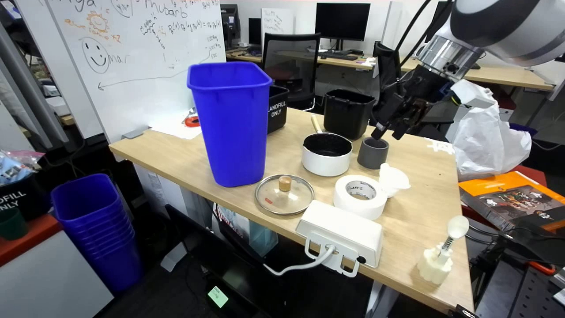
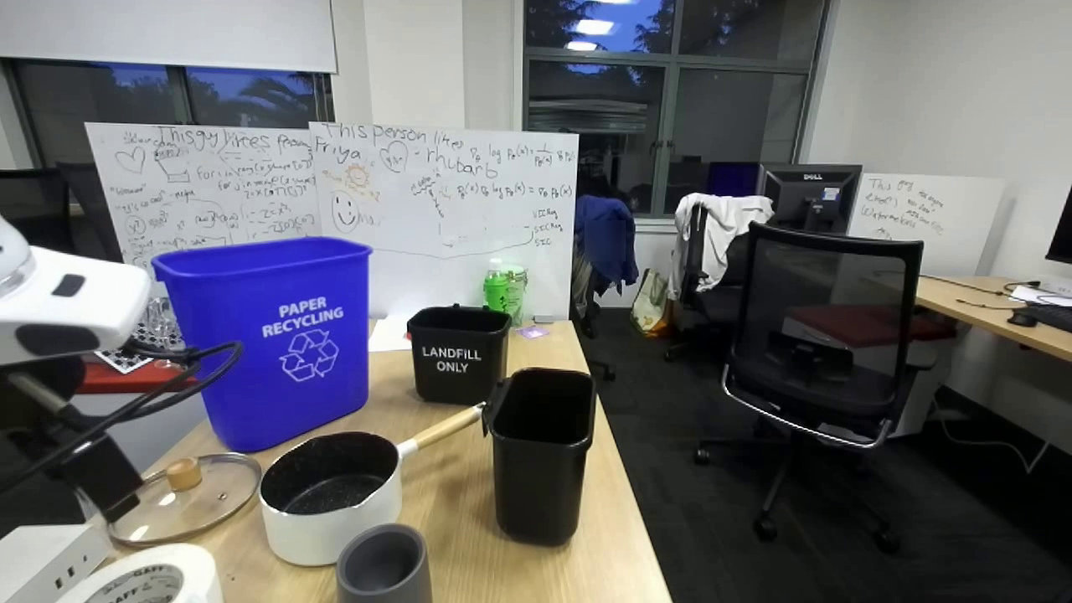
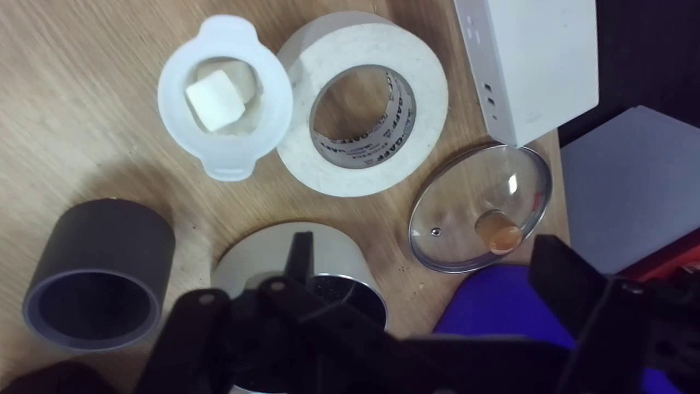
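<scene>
With its fingers apart, my gripper (image 1: 389,133) hangs beside and a little above the dark grey cup (image 1: 373,153), nothing between its fingers. From the wrist view, the grey cup (image 3: 98,276) is at lower left, while the dark fingers (image 3: 300,256) cover part of the white saucepan (image 3: 295,253). That pan (image 2: 332,533) has a black inside and a wooden handle. A white cup with side tabs (image 3: 178,98) holds a pale block (image 3: 215,100) and stands against the white tape roll (image 3: 423,98). The glass lid (image 3: 453,210) lies flat with its wooden knob up.
A tall blue bin (image 1: 228,127) stands left of the pan. Black bins (image 2: 543,462) (image 2: 459,357) stand behind it. A white box (image 1: 344,233) with a cable sits at the front edge; a cream brush-like item (image 1: 435,265) is at the front right. The table's right part is mostly clear.
</scene>
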